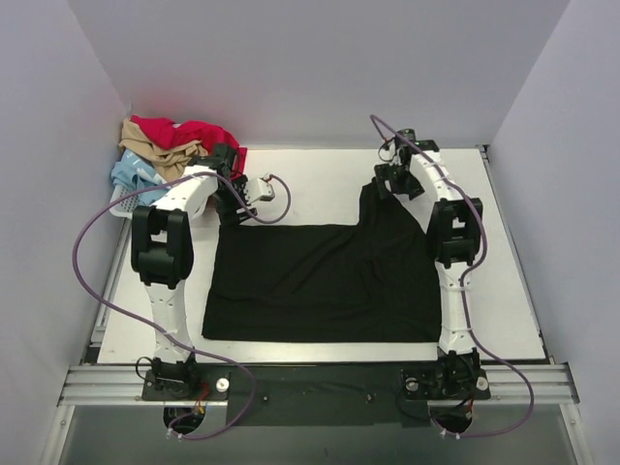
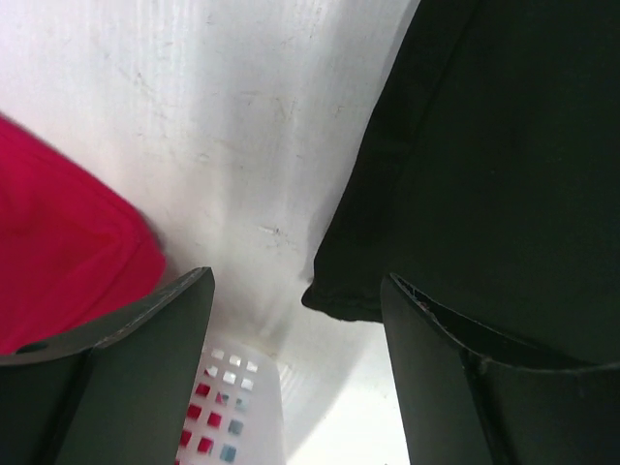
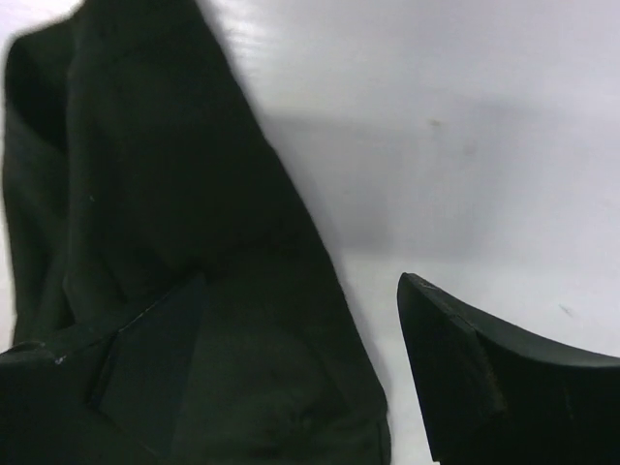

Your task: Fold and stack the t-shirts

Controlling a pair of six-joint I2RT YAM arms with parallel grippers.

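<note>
A black t-shirt (image 1: 310,276) lies spread across the middle of the white table, with one part reaching up at the back right. Over its back left corner is my left gripper (image 1: 239,205); in the left wrist view the shirt's corner (image 2: 354,281) shows ahead of the open fingers (image 2: 145,358). My right gripper (image 1: 380,182) is at the tip of the raised back right part. In the right wrist view, black cloth (image 3: 223,252) lies below and between the open fingers, with bare table to its right. Neither gripper holds cloth.
A white basket (image 1: 121,205) at the back left holds red (image 1: 184,132), tan and light blue clothes. Its perforated rim (image 2: 254,387) is close to my left fingers. Bare table lies behind the shirt and along the right side.
</note>
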